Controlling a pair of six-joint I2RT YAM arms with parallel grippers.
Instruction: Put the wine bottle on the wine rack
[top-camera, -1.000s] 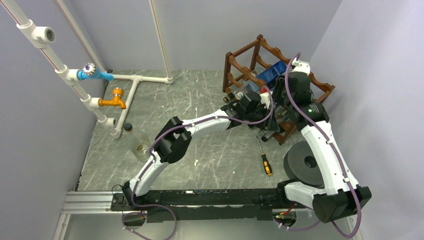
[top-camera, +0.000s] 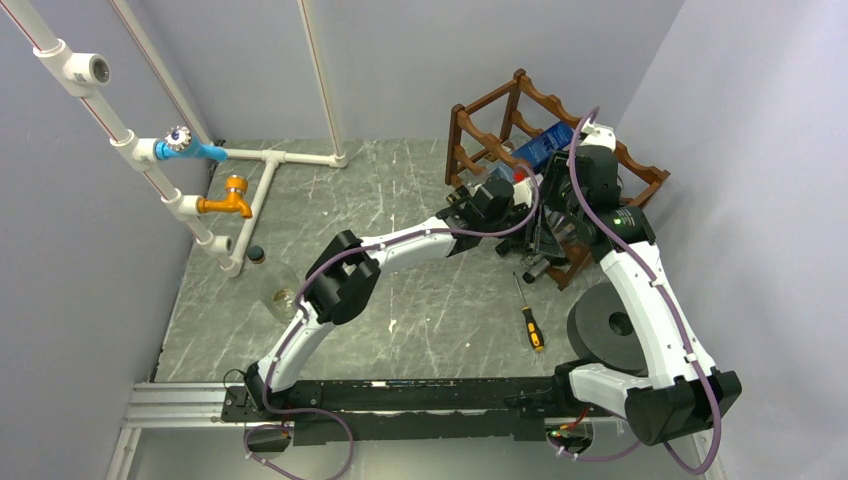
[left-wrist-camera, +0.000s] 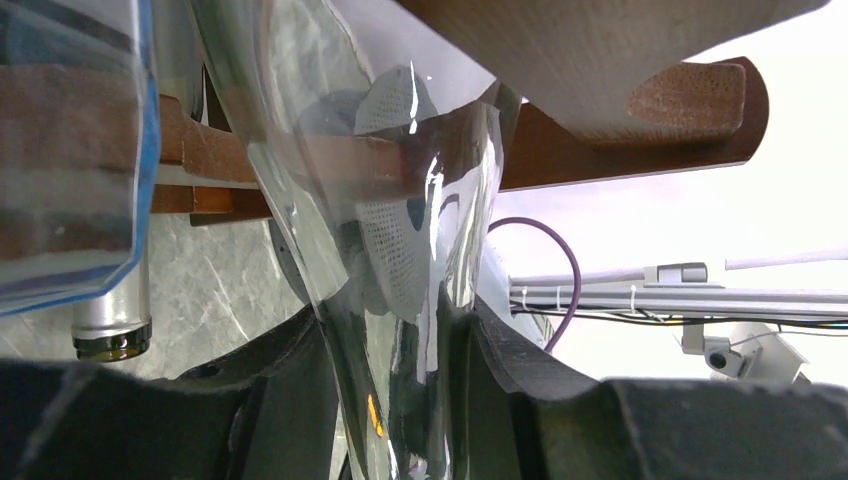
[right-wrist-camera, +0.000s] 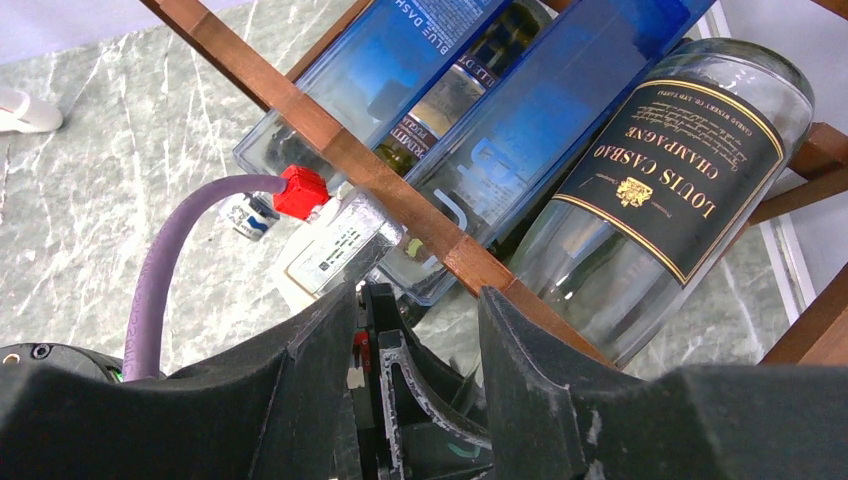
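Note:
The wooden wine rack (top-camera: 480, 140) stands at the back right. A large bottle with a black label (right-wrist-camera: 670, 170) lies in it, seen in the right wrist view. In the left wrist view a clear glass bottle (left-wrist-camera: 390, 250) runs between the fingertips of my left gripper; whether they grip it tightly I cannot tell. My right gripper is at the rack, its fingers apart, with part of the left gripper and dark clutter behind them; its grip is unclear.
Blue containers (right-wrist-camera: 540, 120) and other bottles fill the rack. A screwdriver (top-camera: 532, 325) and a black round disc (top-camera: 600, 335) lie in front of it. A large bottle (top-camera: 275, 290) stands upright at the left; the middle of the counter is clear.
My left gripper has risen slightly. The right arm shows hardly any movement.

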